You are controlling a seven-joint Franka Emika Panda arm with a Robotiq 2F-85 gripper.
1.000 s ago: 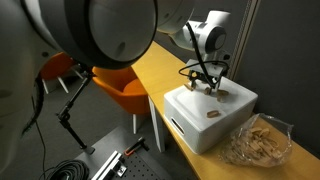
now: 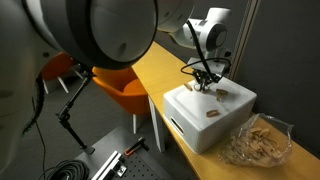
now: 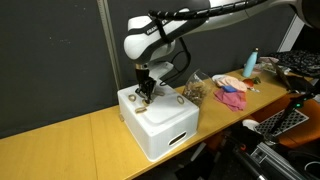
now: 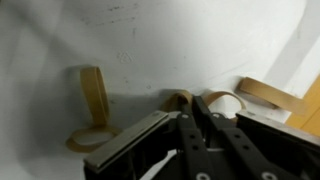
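My gripper [image 2: 203, 87] is low over the top of a white box [image 2: 182, 108], its tips close to the surface. Several tan bands or strips are scattered on that top. In the wrist view, one curved strip [image 4: 93, 95] lies left of the gripper, joined or overlapping a loop [image 4: 88, 139]. Right of the fingers lie a ring-like band [image 4: 222, 98] and a flatter strip [image 4: 271, 95]. A small tan piece [image 4: 178, 99] shows right at the fingertips. Whether it is between them or behind them is unclear, as the fingers hide part of it.
A clear bag of tan pieces [image 2: 256, 142] sits on the table beside the box. Farther along are a pink cloth [image 3: 232, 100] and a blue bottle [image 3: 250, 64]. The wooden table [image 3: 60, 125] is bare on the other side. Orange chairs [image 2: 122, 92] stand nearby.
The gripper has shifted slightly over the box top, staying low near the tan pieces. The box and the bag have not moved.
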